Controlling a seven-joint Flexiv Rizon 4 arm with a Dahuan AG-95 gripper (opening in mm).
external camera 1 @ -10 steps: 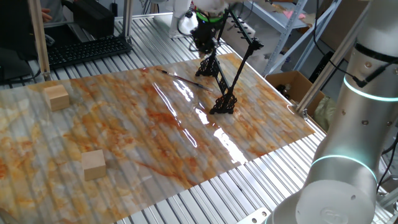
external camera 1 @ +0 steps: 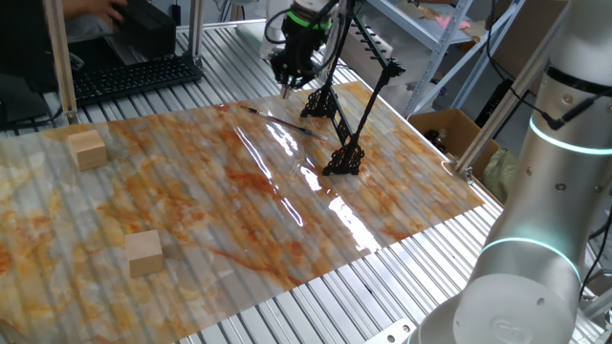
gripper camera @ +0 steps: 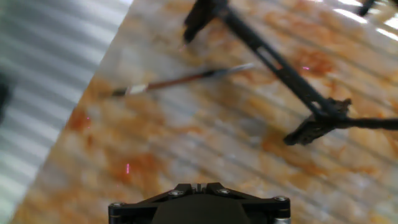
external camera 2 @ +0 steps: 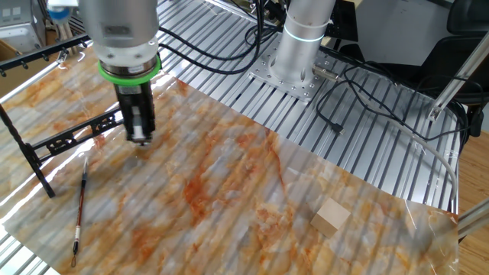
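A thin brush [external camera 1: 282, 122] with a dark reddish handle lies flat on the marbled sheet [external camera 1: 206, 182]. Beside it stands a black rack [external camera 1: 341, 124], whose lower bar crosses the upper right of the wrist view. My gripper [external camera 1: 286, 93] hangs above the sheet's far edge, near the brush and rack but apart from both. In the wrist view, the black fingers [gripper camera: 214, 188] meet at the bottom edge; nothing shows between them. The brush [gripper camera: 180, 82] appears ahead of them, slightly blurred. From the other side, the gripper [external camera 2: 140, 141] points down beside the rack's bar.
Two wooden blocks, one farther back [external camera 1: 87, 150] and one nearer [external camera 1: 144, 253], sit on the sheet's left part. A keyboard [external camera 1: 134, 80] lies beyond the far edge. Between blocks and brush the sheet is clear. Cables [external camera 2: 221, 57] trail from the arm.
Over the last second my gripper has shifted left in exterior view 1, away from the rack's upright, and slightly lower. The brush, rack and blocks have stayed in place.
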